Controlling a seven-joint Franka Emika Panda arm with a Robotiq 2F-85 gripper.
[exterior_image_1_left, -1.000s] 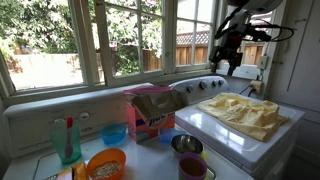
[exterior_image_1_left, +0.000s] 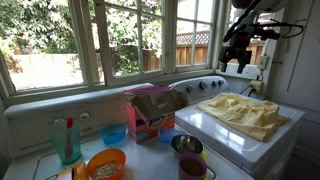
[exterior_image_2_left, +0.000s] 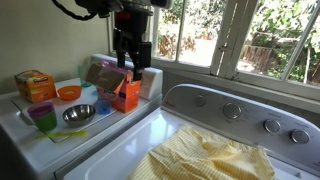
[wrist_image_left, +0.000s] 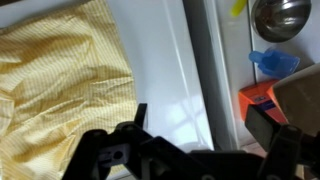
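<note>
My gripper is open, its two black fingers wide apart in the wrist view with nothing between them. It hangs in the air above the white washer (exterior_image_2_left: 108, 160). A crumpled pale yellow striped cloth (exterior_image_1_left: 243, 115) lies spread over the washer top; in the wrist view the cloth (wrist_image_left: 70, 85) fills the left side, below and apart from the fingers. On the neighbouring white machine an orange box (exterior_image_1_left: 150, 128) stands with its cardboard flap up. A blue cup (wrist_image_left: 274, 63) and a metal bowl (wrist_image_left: 284, 17) sit near it.
An orange bowl (exterior_image_1_left: 107, 162), a teal bowl (exterior_image_1_left: 114, 133), a tall green cup (exterior_image_1_left: 67, 145) and a purple-rimmed cup (exterior_image_1_left: 192, 166) crowd the machine beside the washer. Behind rise the control panel (exterior_image_2_left: 240, 112) and windows (exterior_image_2_left: 275, 40). A dark gap (wrist_image_left: 202, 60) separates the machines.
My arm has shifted slightly in exterior view 1. The cloth, box and bowls look unmoved.
</note>
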